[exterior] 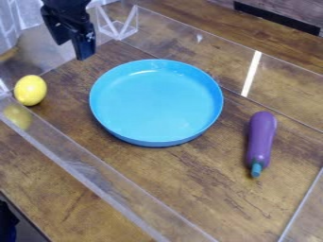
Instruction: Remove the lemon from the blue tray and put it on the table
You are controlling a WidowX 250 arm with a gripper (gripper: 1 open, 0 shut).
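The yellow lemon [30,90] lies on the wooden table at the far left of the camera view, against or very near a clear wall. To its right, and apart from it, the round blue tray [155,133] is empty. My dark gripper [83,51] is at the upper left, above and to the right of the lemon and not touching it. Its fingers are small and blurred, so how far they stand apart cannot be made out.
A purple eggplant [260,140] with a teal tip rests to the right of the tray. Clear walls run along the left and right sides. Bare wood lies in front of the tray.
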